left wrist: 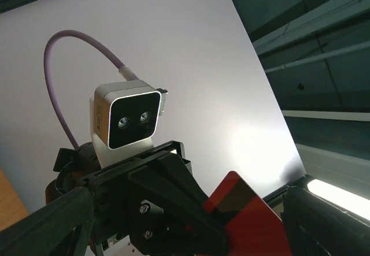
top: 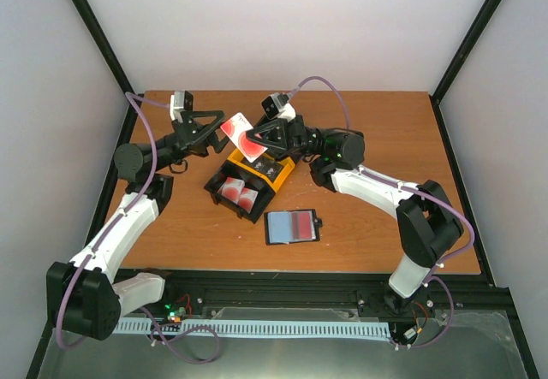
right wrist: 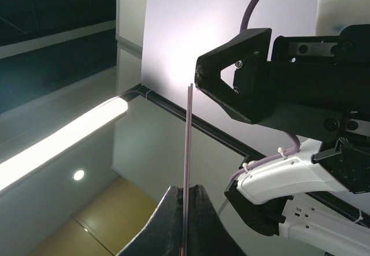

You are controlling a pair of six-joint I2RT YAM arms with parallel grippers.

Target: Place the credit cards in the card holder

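Note:
A red and white card (top: 244, 138) is held up above the table, with my right gripper (top: 259, 136) shut on one end. In the right wrist view the card (right wrist: 188, 134) stands edge-on, pinched between the fingers. My left gripper (top: 225, 132) is open around the card's far corner, nothing clamped in it. The left wrist view shows the red card (left wrist: 248, 218) between its spread fingers. The card holder (top: 291, 227) lies open below on the table, a pale blue panel at left and a reddish one at right.
A black and yellow box (top: 278, 172) stands beneath the grippers, with red and white cards (top: 232, 189) in its black part. The right side of the table (top: 394, 139) is bare. Both arms' tips are close together over the box.

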